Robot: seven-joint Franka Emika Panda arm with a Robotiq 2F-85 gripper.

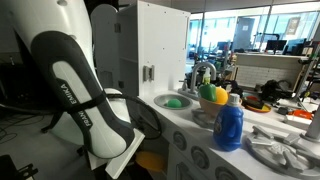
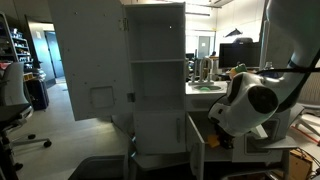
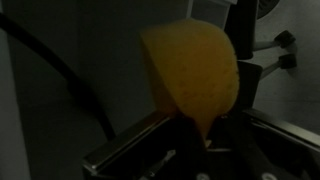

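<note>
In the wrist view an orange-yellow, rounded block, perhaps a sponge (image 3: 195, 65), stands up between the fingers of my gripper, which is shut on it. The same orange piece (image 1: 152, 160) shows low in exterior view 1, partly covered by my arm (image 1: 82, 95). Exterior view 2 has the orange piece (image 2: 213, 141) low, just right of an open white panel (image 2: 197, 152) by the counter front. The fingers are too dark and hidden to make out in the exterior views.
The counter holds a blue bottle (image 1: 229, 123), a bowl of fruit (image 1: 212, 98), a sink with a green item (image 1: 174, 102) and a dish rack (image 1: 285, 148). Stove knobs (image 1: 200, 158) line its front. A tall white cabinet (image 2: 158, 70) stands open nearby.
</note>
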